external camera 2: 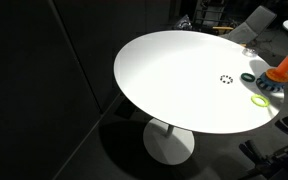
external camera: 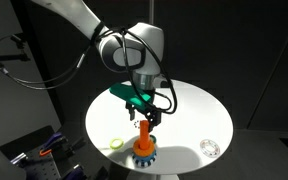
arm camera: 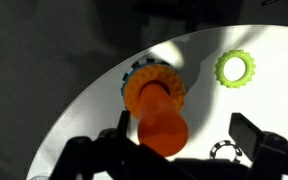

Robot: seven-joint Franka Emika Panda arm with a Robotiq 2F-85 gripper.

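Observation:
An orange post (external camera: 144, 128) rises from an orange base with a dark blue toothed ring (external camera: 144, 160) around its foot, near the table's front edge. Over it hangs my gripper (external camera: 146, 117), open, pointing down. In the wrist view the post's round top (arm camera: 162, 131) shows between the spread fingers, nearer the left one, and nothing is gripped. A clear, pale ring (external camera: 210, 148) lies on the table, off to the right of the post. To its left is a yellow-green ring (arm camera: 235, 68). A dark beaded ring (arm camera: 225, 150) and a dark green ring (external camera 2: 247, 77) lie nearby.
All this stands on a round white table (external camera 2: 174, 70) whose rim passes close to the post and the clear ring. Much of the tabletop in exterior view 2 is bare. Dark floor surrounds the table.

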